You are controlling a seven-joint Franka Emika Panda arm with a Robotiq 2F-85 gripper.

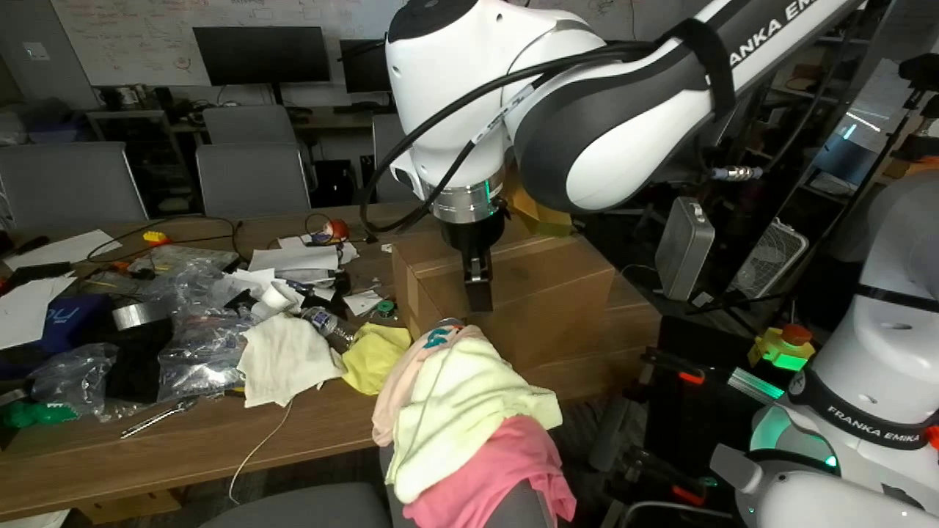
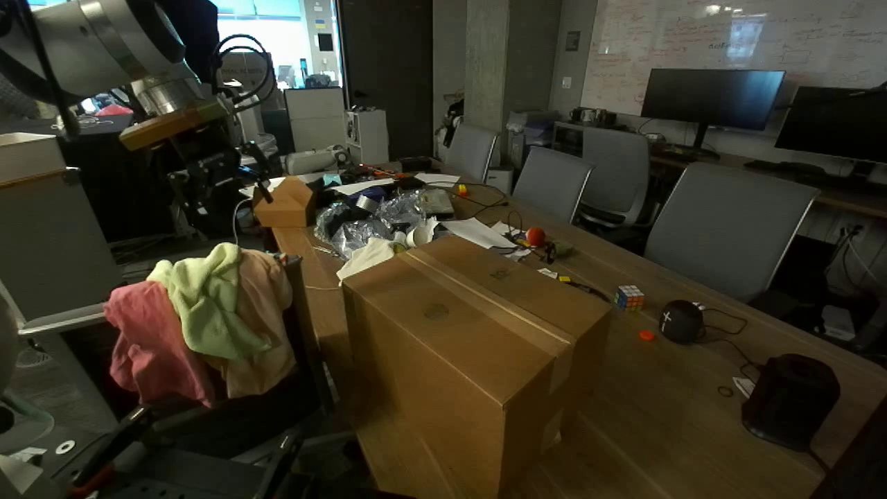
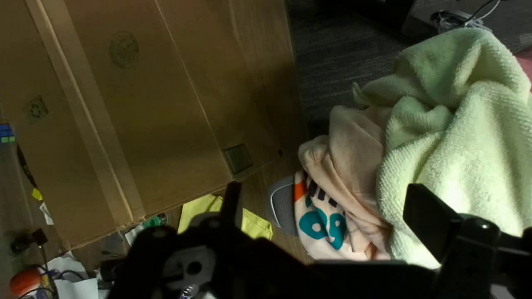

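Note:
My gripper [image 1: 477,301] points down in front of the cardboard box [image 1: 554,295], above the cloths draped over a chair back. In the wrist view the fingers of the gripper stand wide apart, open, with nothing held. Below and between them show a peach cloth [image 3: 351,154] with teal print and part of a pale yellow-green towel [image 3: 464,134]. A pink cloth [image 1: 497,475] hangs lowest on the chair. From the other side, exterior view 2 has the gripper [image 2: 222,184] up above the towel [image 2: 208,299], clear of it.
The large closed box [image 2: 466,308] takes up the near table end. Left of it in exterior view 1 lie a yellow cloth [image 1: 374,356], a white cloth [image 1: 286,356], plastic bags [image 1: 202,325] and papers. A second robot arm [image 1: 871,352] stands at right.

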